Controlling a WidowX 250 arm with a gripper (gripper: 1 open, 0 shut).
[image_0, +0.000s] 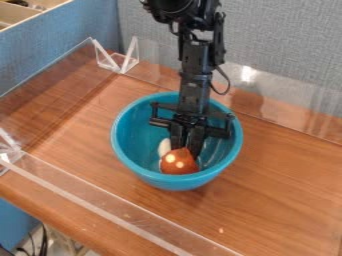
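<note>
A black gripper (186, 137) reaches down into a teal bowl (135, 144) in the middle of the wooden table. Its fingertips are at a red toy mushroom (178, 163) with pale spots and a whitish stem, lying on its side in the bowl. The fingertips are partly hidden behind the toy, and I cannot tell if they are closed on it.
The wooden table (267, 200) is clear around the bowl, bordered by clear plastic walls with white brackets (116, 60). A blue padded wall runs along the left and a grey one along the back.
</note>
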